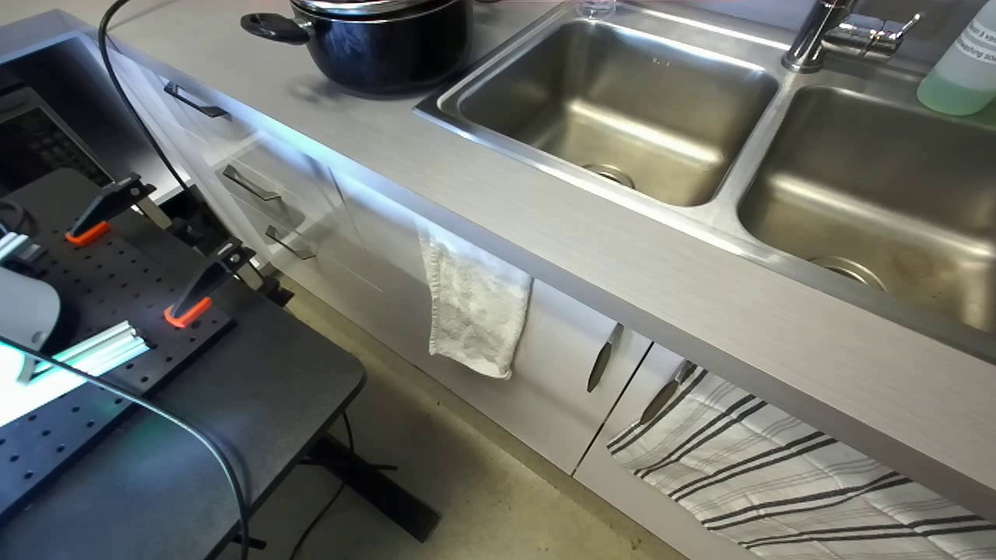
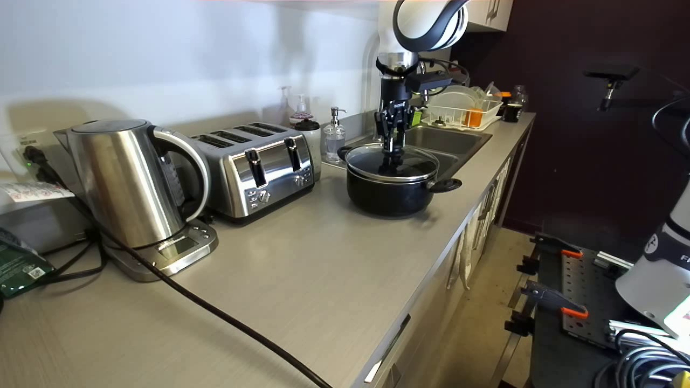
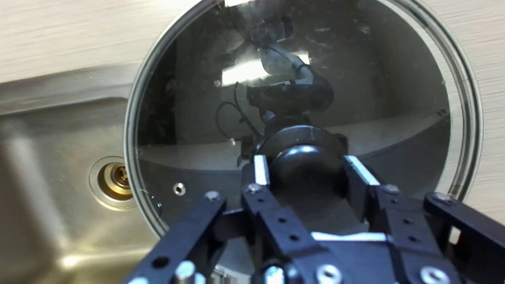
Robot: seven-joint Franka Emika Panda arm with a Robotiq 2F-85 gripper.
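A black pot (image 2: 388, 198) stands on the counter beside the sink, its side also visible at the top of exterior view 1. Over its mouth is a round glass lid (image 3: 199, 118) with a metal rim and a dark knob (image 3: 305, 163). My gripper points down at the lid's middle, its fingers on either side of the knob and shut on it. In exterior view 2 the gripper (image 2: 392, 150) hides most of the knob. The lid's rim lies at the pot's top edge; whether it touches all round is hard to tell.
A toaster (image 2: 259, 165) and a steel kettle (image 2: 129, 184) stand along the wall, near a soap dispenser (image 2: 334, 137). The double sink (image 1: 616, 112) adjoins the pot. A black cable (image 2: 220, 310) crosses the front counter. Bare counter lies in front of the toaster.
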